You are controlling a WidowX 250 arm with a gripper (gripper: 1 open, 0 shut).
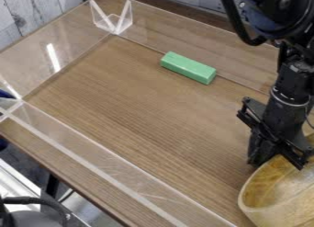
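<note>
My black gripper (266,143) is at the right edge, pointing down at the upper rim of a pale wooden bowl (273,199) in the lower right corner. The bowl is partly out of frame. The fingertips look close together, at or just inside the rim; whether anything is between them is hidden. A green block (188,67) lies apart on the wooden table, toward the upper middle.
Clear plastic edging runs along the table (123,130) at its back and left. A black object (28,212) sits at the lower left corner. The middle of the table is bare.
</note>
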